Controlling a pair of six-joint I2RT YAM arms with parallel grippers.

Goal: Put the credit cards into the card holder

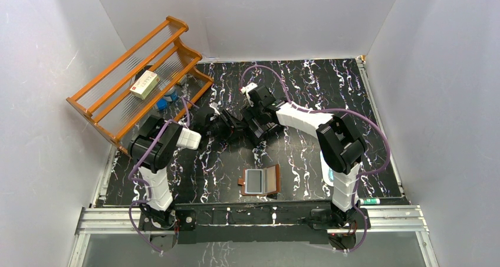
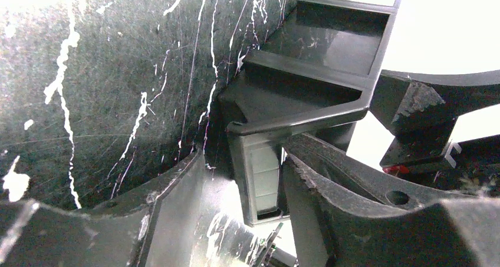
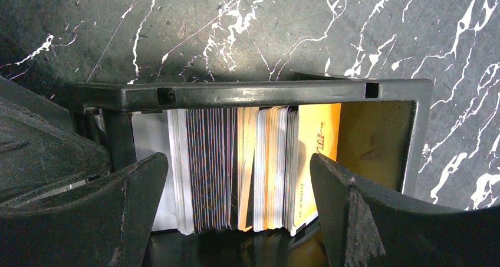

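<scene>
A black compartmented box (image 1: 255, 129) stands near the middle of the table; in the right wrist view a row of upright cards (image 3: 268, 167) fills one compartment of it. My right gripper is open over that compartment, a finger on each side of the row. At the box's narrow end (image 2: 261, 181) my left gripper is part open, its fingers on either side of that end. The left finger is apart from it; whether the right one touches, I cannot tell. A brown folding card holder (image 1: 274, 180) lies open by the front edge.
At the left stands a wooden rack (image 1: 187, 52) with a pale box (image 1: 144, 84) and blue items on it. A white object (image 1: 326, 168) lies partly under the right arm, with a green tube (image 1: 369, 201) at the front right.
</scene>
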